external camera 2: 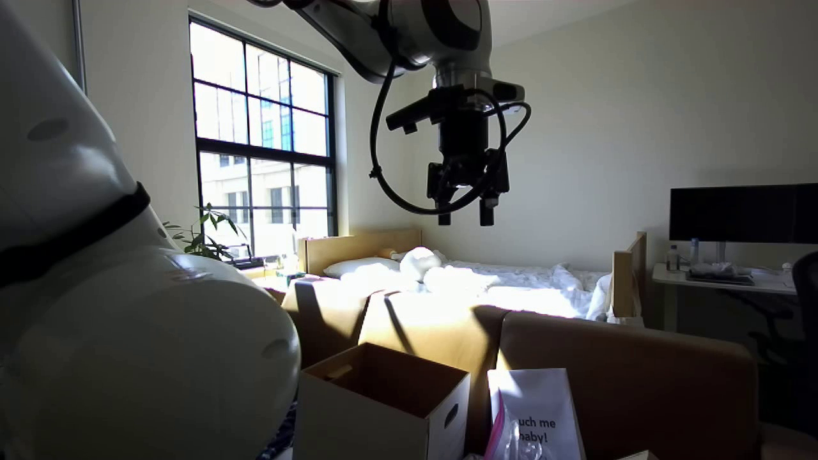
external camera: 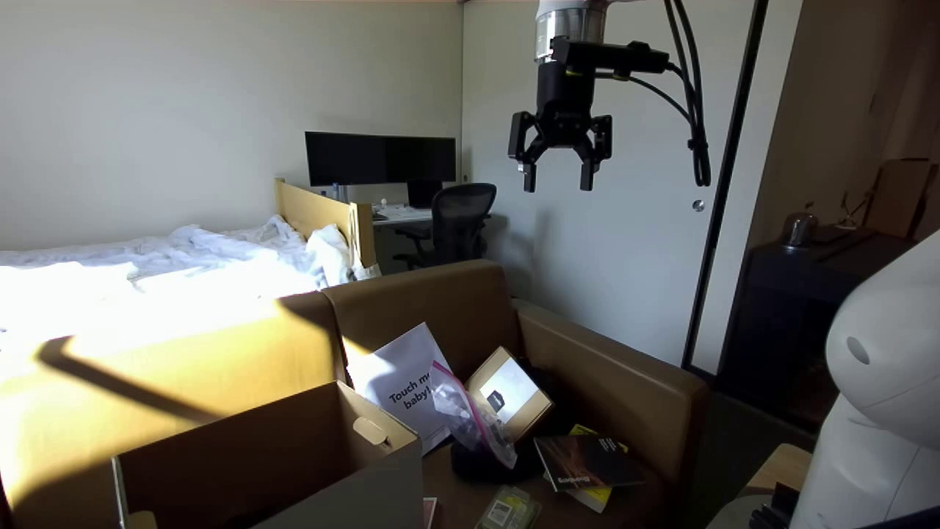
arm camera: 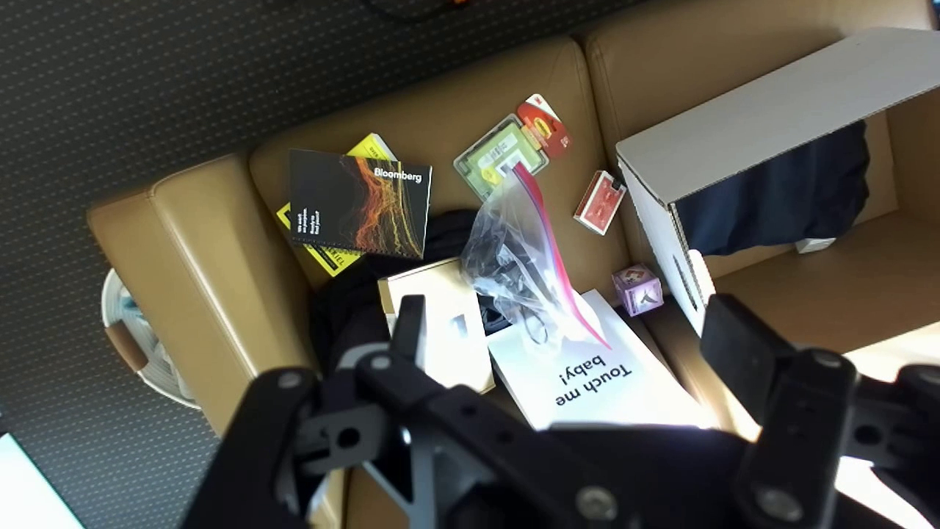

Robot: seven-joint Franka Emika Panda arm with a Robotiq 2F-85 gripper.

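High above the brown couch hangs my gripper (external camera: 557, 181), open and pointing down, with nothing between its fingers. Beneath it on the couch lie a clear zip bag (arm camera: 515, 256) with a pink seal, a white "Touch me baby!" sheet (arm camera: 608, 375) and a small open box (arm camera: 445, 330). A dark Bloomberg booklet (arm camera: 357, 203) rests on a yellow item (arm camera: 370, 148). Toward the couch's front are a green package (arm camera: 502, 159), a red-and-white card (arm camera: 543, 125) and a red card box (arm camera: 601, 203). A purple cube (arm camera: 638, 289) sits beside the large cardboard box (arm camera: 775, 114).
Dark cloth (arm camera: 784, 185) lies in the large box, whose walls stand up from the seat. The couch's armrest (external camera: 608, 353) and backrest (external camera 2: 613, 368) rise around the objects. Around my gripper the air is free.
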